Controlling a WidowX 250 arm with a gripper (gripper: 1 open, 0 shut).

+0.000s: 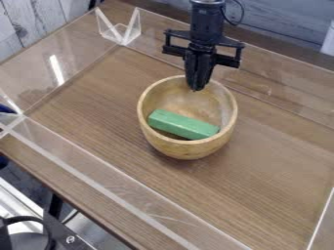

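Observation:
My black gripper point(198, 74) hangs from the top centre, its fingertips close together above the back rim of a wooden bowl point(188, 147); it is shut, and I see nothing held between its fingers. A green block point(183, 123) lies inside the bowl, toward the front left. I cannot tell whether the fingertips touch the bowl's rim.
A clear angular object point(119, 24) stands at the back left. The wooden table point(248, 195) has free room to the left, right and front of the bowl. A dark object with a cable point(26, 238) sits at the lower left corner.

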